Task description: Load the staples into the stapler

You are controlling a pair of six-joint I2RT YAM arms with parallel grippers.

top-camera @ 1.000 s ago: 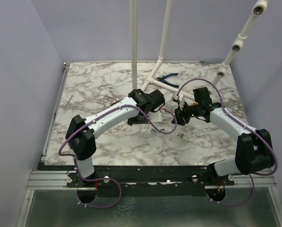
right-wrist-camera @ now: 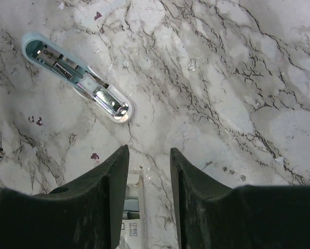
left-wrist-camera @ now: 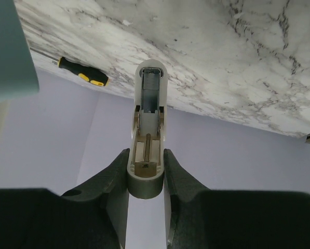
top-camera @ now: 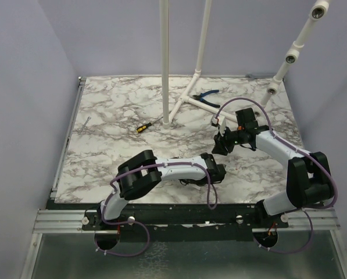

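My left gripper is shut on the near rounded end of a pale, whitish stapler (left-wrist-camera: pixel 150 98). Its long body lies open, with a metal channel facing the camera. In the right wrist view, a teal stapler (right-wrist-camera: pixel 64 65) lies on the marble table at the upper left, its metal magazine exposed. Fingers apart, my right gripper has nothing visible between them. Partly behind its left finger is a small grey-white box (right-wrist-camera: pixel 135 228) with a barcode, perhaps for staples. From above, the left arm (top-camera: pixel 185 168) hides what lies beneath it.
Toward the back lie a yellow-black screwdriver (top-camera: pixel 144 127) and blue pliers (top-camera: pixel 206 94). White pipe struts (top-camera: pixel 182 97) stand at the back centre. The left wrist view has the teal stapler (left-wrist-camera: pixel 12 67) close by. The table's left side (top-camera: pixel 97 145) is clear.
My left arm has swung toward the front right, now covering the table patch where the teal stapler was visible. The right arm has shifted only slightly.
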